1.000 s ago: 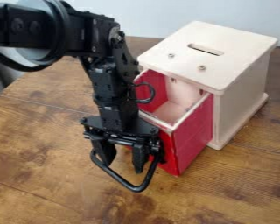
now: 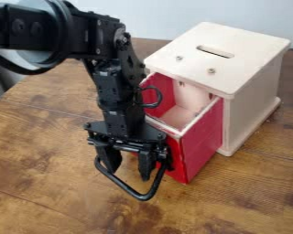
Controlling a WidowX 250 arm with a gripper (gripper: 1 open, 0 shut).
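A pale wooden box [image 2: 247, 110] with a slot and screws in its lid stands at the right. Its red drawer [image 2: 200, 137] is pulled out toward the front left, with a pale interior that looks empty where visible. My black gripper [image 2: 129, 161] hangs low at the drawer's front, pointing down, partly covering that front. Whether its fingers are open or shut, or touch the drawer, I cannot tell.
The wooden tabletop [image 2: 51, 164] is clear on the left and along the front. A pale wall rises behind the box. My arm fills the upper left.
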